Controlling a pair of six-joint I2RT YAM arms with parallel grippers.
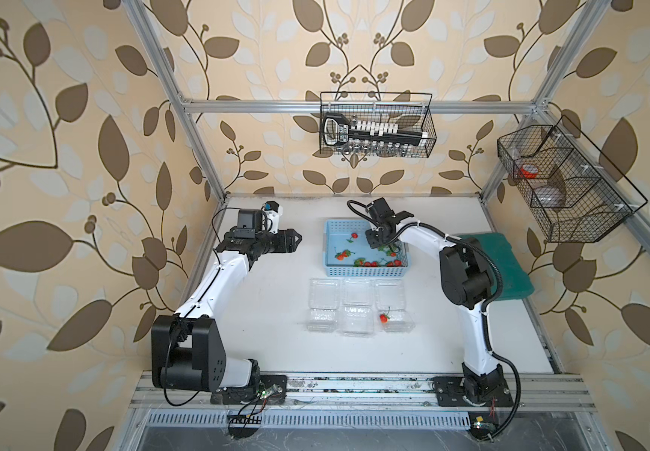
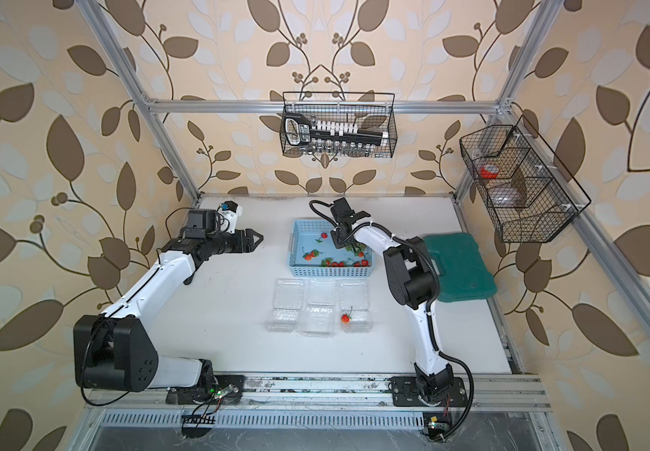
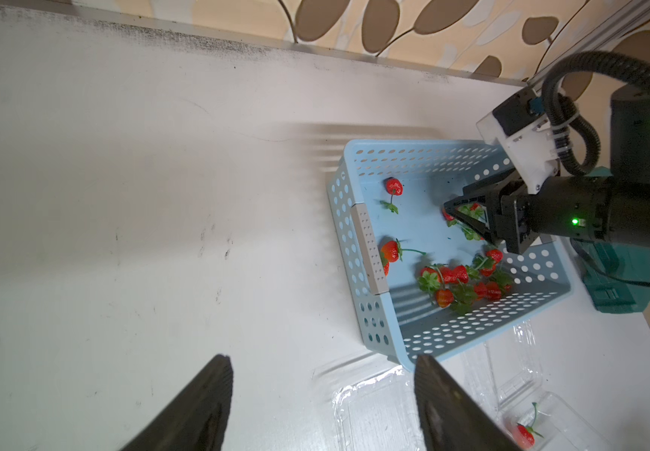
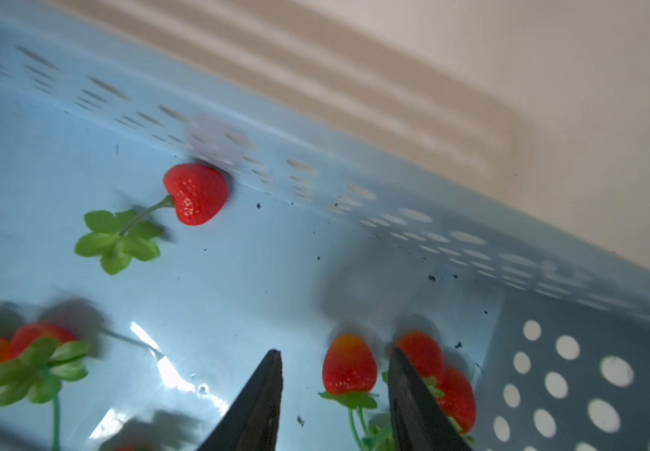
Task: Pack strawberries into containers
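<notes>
A perforated blue basket [image 1: 328, 244] holds several strawberries with green tops. My right gripper is inside it, open, its fingers low either side of a strawberry [image 4: 349, 364] in the right wrist view; more strawberries lie just beside, and a lone one [image 4: 193, 194] is farther left. Three clear clamshell containers [image 1: 343, 297] stand open in front of the basket; the right one has one strawberry [image 1: 383, 318]. My left gripper [image 1: 291, 240] hangs left of the basket over bare table, its fingers blurred in the left wrist view; whether anything is between them is hard to tell.
A green mat or lid [image 2: 460, 270] lies at the right of the table. Wire baskets [image 1: 377, 127] hang on the back rail and at the right. The table's left middle is clear.
</notes>
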